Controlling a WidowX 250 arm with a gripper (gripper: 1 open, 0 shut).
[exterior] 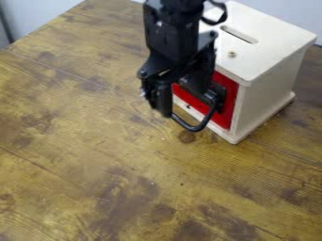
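A white wooden box [266,66] with a slot in its top and a red front panel [220,112] stands on the right of the camera view. My black gripper [164,99] hangs in front of the red panel, near its upper left part, with a black handle looping down across the panel. The detail of the fingertips is small and dark, but they appear apart with nothing visible between them. The arm hides much of the box's front.
The wooden table [75,160] is clear on the left and in the foreground. A pale wall [3,28] shows at the top left corner.
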